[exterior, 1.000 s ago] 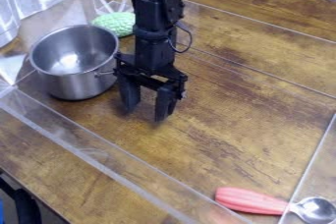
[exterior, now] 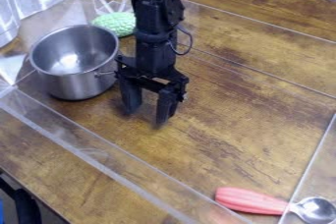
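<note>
A black robot arm comes down from the top of the view, and its gripper (exterior: pixel 147 106) hangs low over the wooden table just right of a steel pot (exterior: pixel 63 51). Two dark fingers point downward; whether anything is between them is hard to make out. A pink-handled spoon (exterior: pixel 252 200) with a metal bowl lies at the lower right.
A green textured object (exterior: pixel 113 26) sits behind the pot, left of the arm. Clear plastic edging runs along the left and right of the work area. The wooden table (exterior: pixel 250 100) is bare in the middle and right except for the spoon.
</note>
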